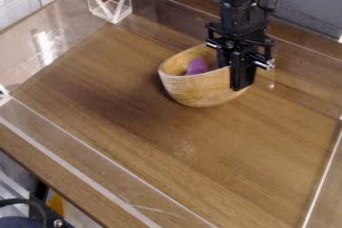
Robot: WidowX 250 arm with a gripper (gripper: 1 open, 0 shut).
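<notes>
A tan wooden bowl [194,89] is near the upper middle, tilted, with a purple object [197,66] inside it. My black gripper [241,64] is at the bowl's right rim, its fingers over the rim. Whether it is shut on the rim I cannot tell, as the fingertips are partly hidden.
The wooden table [160,162] is clear in front and to the left. A clear plastic wall with a white bracket [110,10] runs along the back left. The back edge lies behind the arm.
</notes>
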